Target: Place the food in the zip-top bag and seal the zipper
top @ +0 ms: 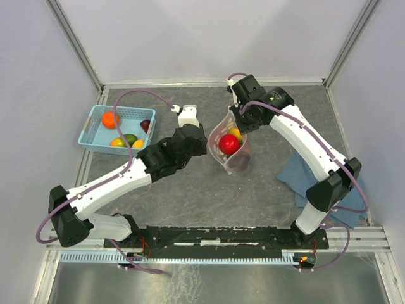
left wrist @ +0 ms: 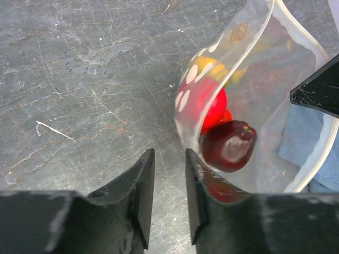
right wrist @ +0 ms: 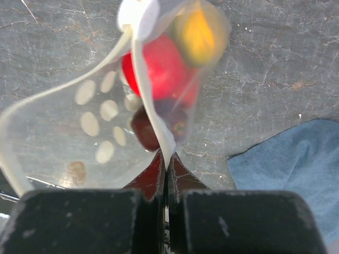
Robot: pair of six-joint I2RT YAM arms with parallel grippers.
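Note:
The clear zip bag [top: 237,161] stands in the middle, holding a red fruit [top: 229,144], a yellow one [left wrist: 204,67] and a dark plum-like one [left wrist: 228,145]. My right gripper is shut on the bag's zipper edge at the top right side of the bag. My left gripper is part open just left of the bag, its fingers beside the near edge, with nothing visible gripped between them.
A blue basket [top: 95,126] with several fruits stands at the left. A blue cloth [top: 297,180] lies at the right. Bare grey table surrounds the bag.

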